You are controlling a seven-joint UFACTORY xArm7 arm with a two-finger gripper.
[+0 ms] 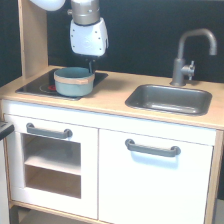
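Note:
A blue-grey pot [74, 87] with a tan handle or band on its front rests on the black stove top [37, 85] at the left of the counter. My white gripper [92, 68] reaches down from above, its dark fingers close to the pot's back right rim. Whether they touch the rim is too small to make out. The gap between the fingers does not show, so open or shut is unclear.
A steel sink [170, 98] with a grey faucet [184, 62] occupies the counter's right side. Bare wooden counter [113, 91] lies between stove and sink. Below are a windowed oven door [52, 165] and a white cabinet door [152, 180], both with dark handles. A wooden post [34, 40] rises at left.

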